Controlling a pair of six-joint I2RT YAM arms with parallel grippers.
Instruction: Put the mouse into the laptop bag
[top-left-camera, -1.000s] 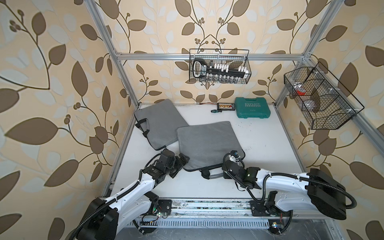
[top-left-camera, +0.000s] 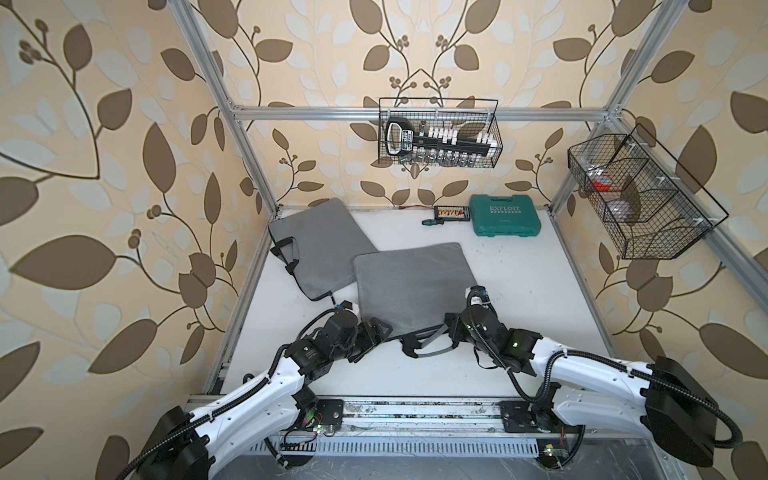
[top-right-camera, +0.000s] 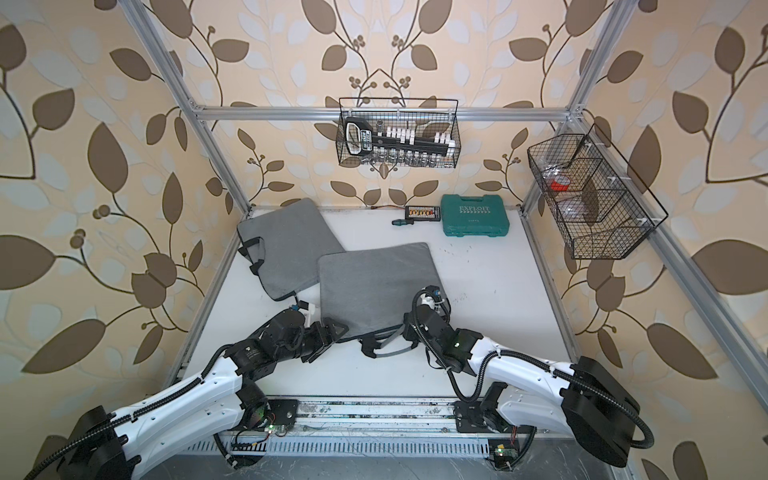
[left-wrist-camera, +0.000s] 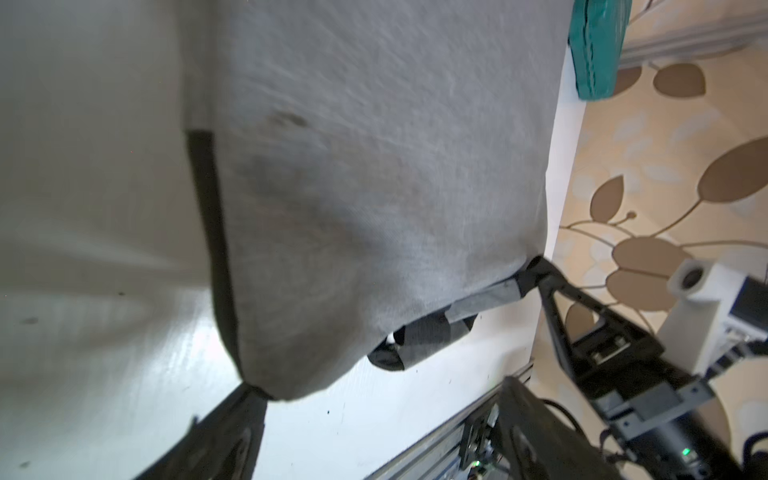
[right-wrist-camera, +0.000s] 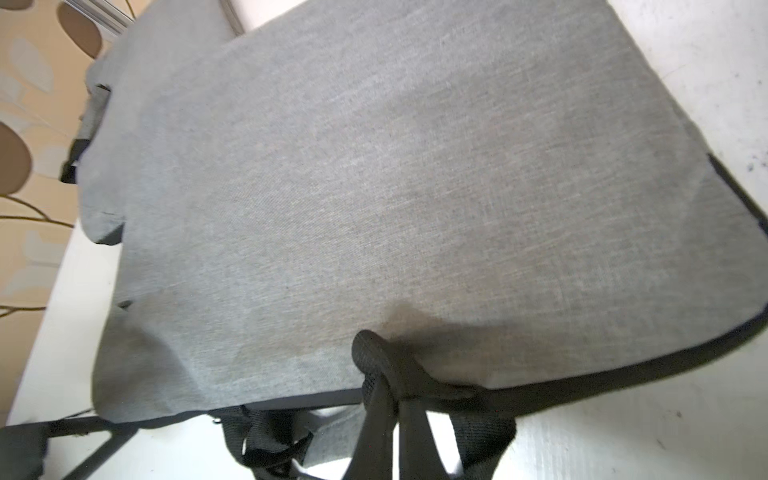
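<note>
A grey laptop bag (top-left-camera: 412, 284) lies flat on the white table, its straps toward the front. My left gripper hangs open over the bag's near-left corner, nothing between its fingers. My right gripper is shut at the bag's front edge, on the dark zipper trim with its pull loop, as the right wrist view shows. A second grey bag (top-right-camera: 284, 244) lies behind to the left. I cannot make out a mouse on the table.
A green case (top-left-camera: 505, 214) and a small tool set (top-left-camera: 451, 212) stand at the back right. Wire baskets (top-left-camera: 440, 160) hang on the back and right frame. The table's right side is otherwise clear.
My right arm has shifted right along the bag's front edge and slightly up. My left arm has moved slightly toward the front at the bag's near-left corner.
</note>
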